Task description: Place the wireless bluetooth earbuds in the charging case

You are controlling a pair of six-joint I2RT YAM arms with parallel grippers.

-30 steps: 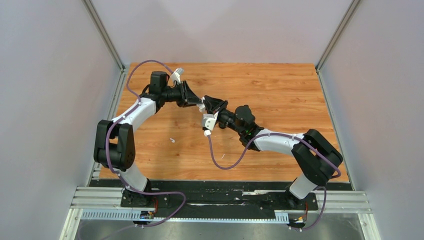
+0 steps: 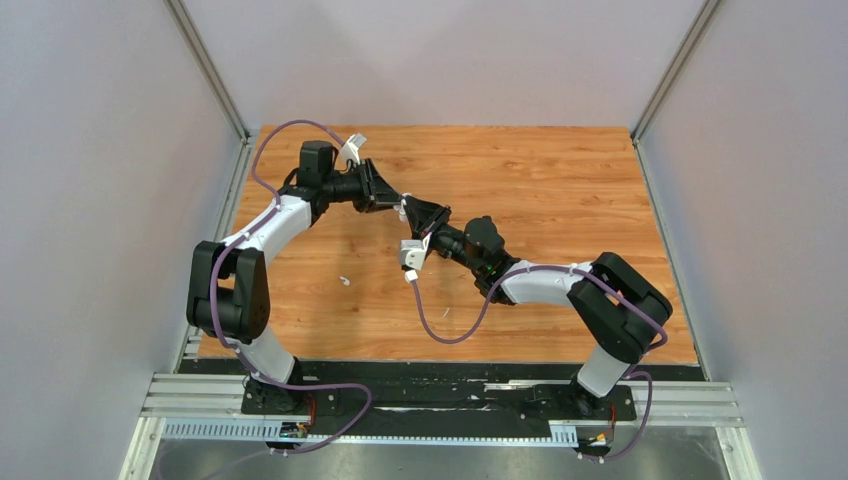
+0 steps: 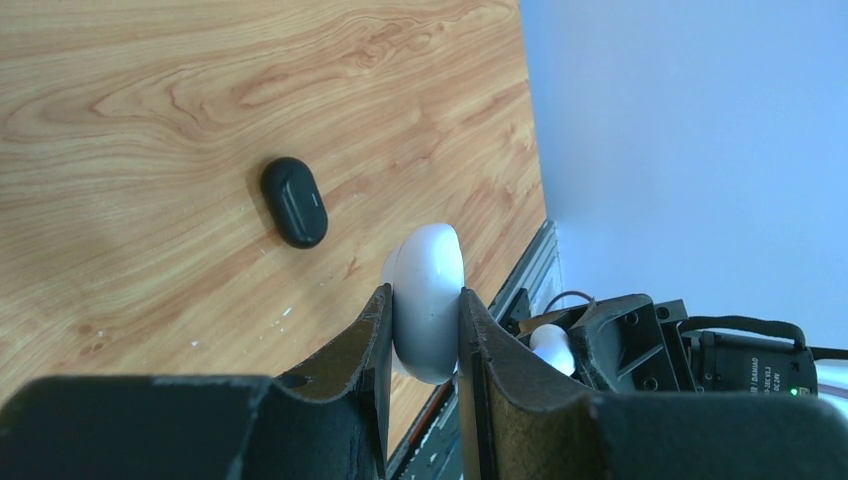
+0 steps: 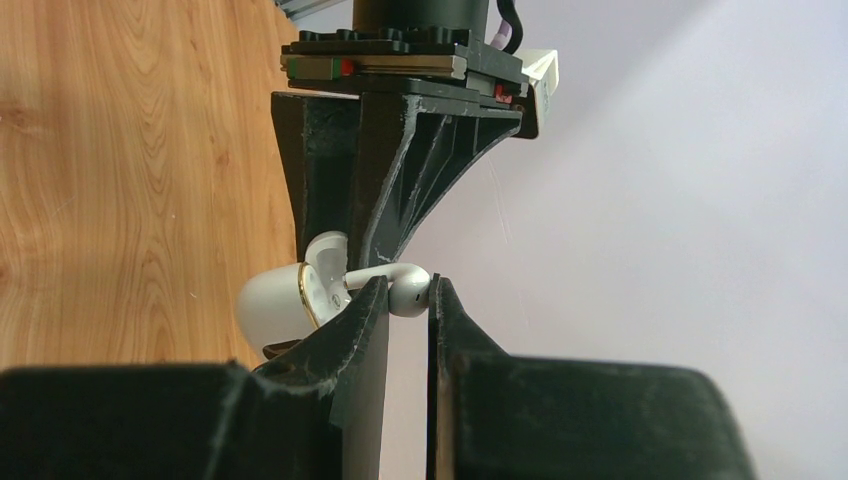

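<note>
My left gripper holds the white charging case between its fingers, above the table. In the right wrist view that case has its lid raised and a gold rim at the hinge side. My right gripper is shut on a white earbud, its stem pointing left toward the open case and very close to it; whether it is inside cannot be told. In the top view both grippers meet left of the table's middle.
A black oval object lies on the wooden table below. Small white bits lie at the left. The back and right of the table are clear.
Since a second ago my right arm has shifted slightly left and toward the front at the wrist.
</note>
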